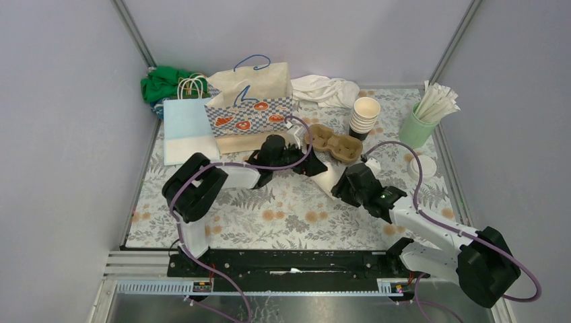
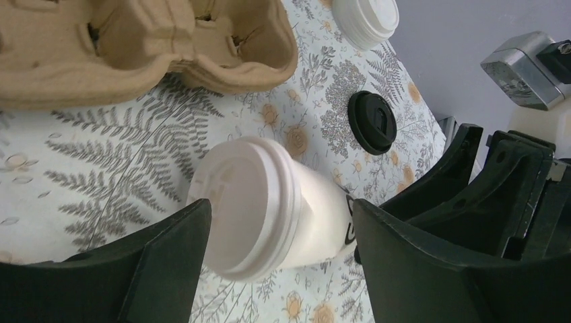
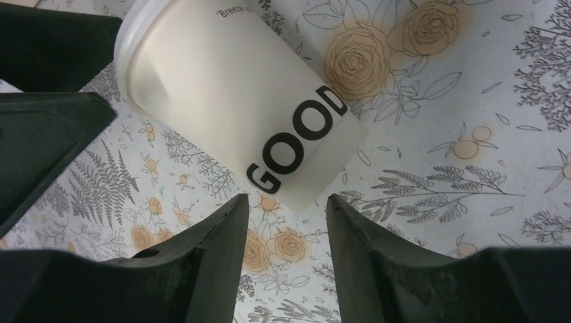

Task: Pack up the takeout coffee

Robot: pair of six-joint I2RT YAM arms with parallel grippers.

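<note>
A white lidded coffee cup (image 2: 242, 208) printed GOOD (image 3: 242, 94) lies on its side on the floral cloth between my grippers. My left gripper (image 1: 313, 168) is over its lid end, its fingertips (image 2: 178, 262) spread in the left wrist view. My right gripper (image 1: 340, 192) is by the printed end; in the right wrist view its fingers (image 3: 195, 269) are parted, with bare cloth between them. The brown cup carrier (image 1: 333, 142) lies just behind the cup.
Stacked cups (image 1: 365, 116), a green holder (image 1: 415, 131) of wrapped items and white lids (image 1: 423, 166) stand right. A black lid (image 2: 372, 121) lies near. Paper bags (image 1: 249, 101) fill the back left. The front cloth is clear.
</note>
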